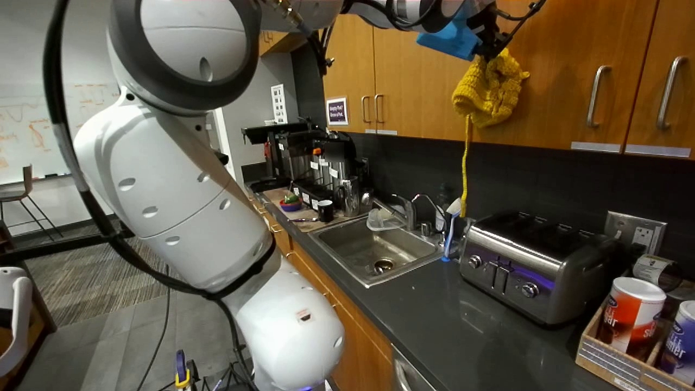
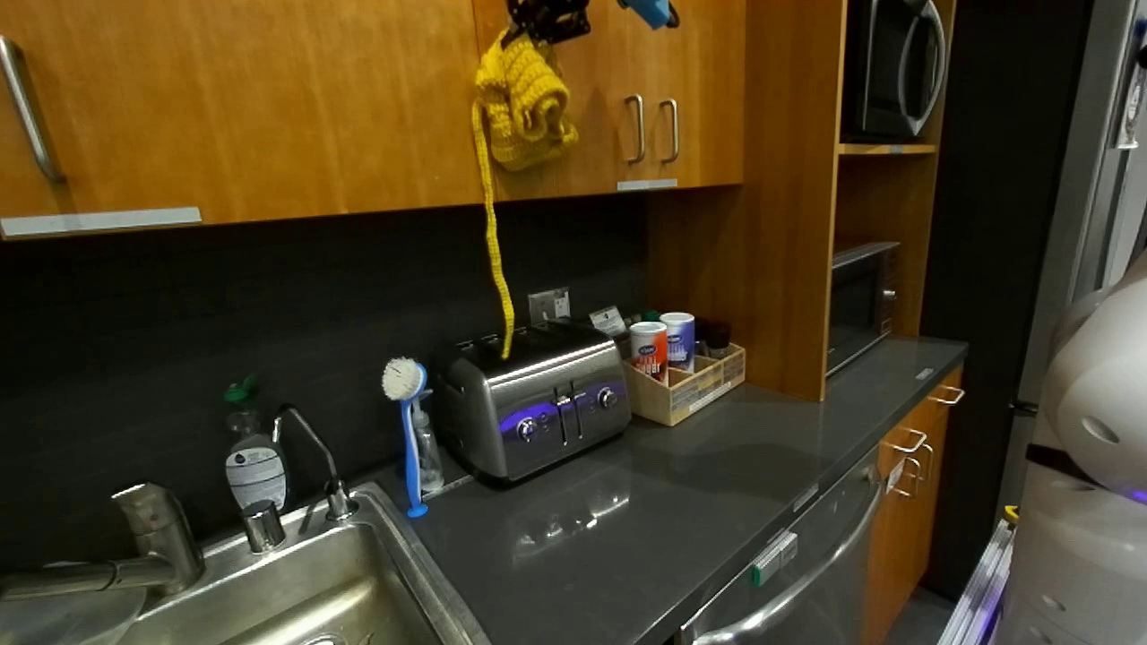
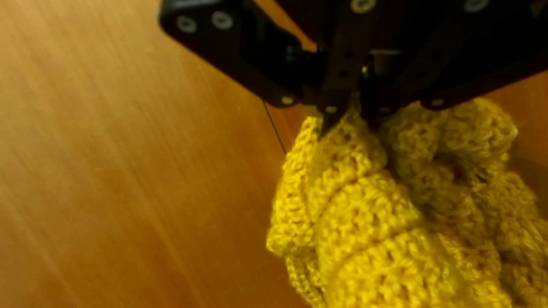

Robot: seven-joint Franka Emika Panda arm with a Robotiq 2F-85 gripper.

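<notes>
A yellow knitted piece [image 1: 490, 91] hangs bunched in the air before the upper cabinets, its top pinched by my gripper [image 1: 485, 53]. From it a long yellow strand [image 2: 494, 242] dangles; its lower end overlaps the toaster's top in the second exterior view, and whether they touch I cannot tell. In the wrist view the gripper is shut on the knit [image 3: 380, 220], whose folds spread below the fingertips. The gripped part itself is hidden between the fingers.
Below stand the steel toaster [image 2: 543, 398], a blue dish brush [image 2: 409, 435] and the sink [image 1: 378, 251]. A wooden box [image 2: 688, 385] holds canisters. Cabinet doors [image 1: 554, 78] with handles lie close behind the knit. The counter [image 2: 645, 505] before the toaster is clear.
</notes>
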